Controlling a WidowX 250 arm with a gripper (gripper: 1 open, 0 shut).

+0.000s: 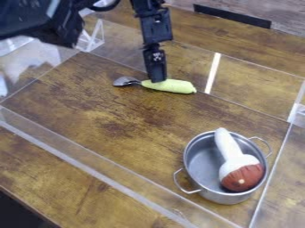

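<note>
My black gripper (156, 71) points down just above a utensil with a pale green handle (172, 86) and a small metal head (127, 82), lying on the wooden table. The gripper is open and nothing shows held in it. At the lower right a steel pot (212, 182) holds a white object with a rounded red-brown end (243, 174).
Clear plastic walls border the work area on the wooden table (102, 138). A white strip (213, 73) stands out at the upper right. The middle and left of the table are open.
</note>
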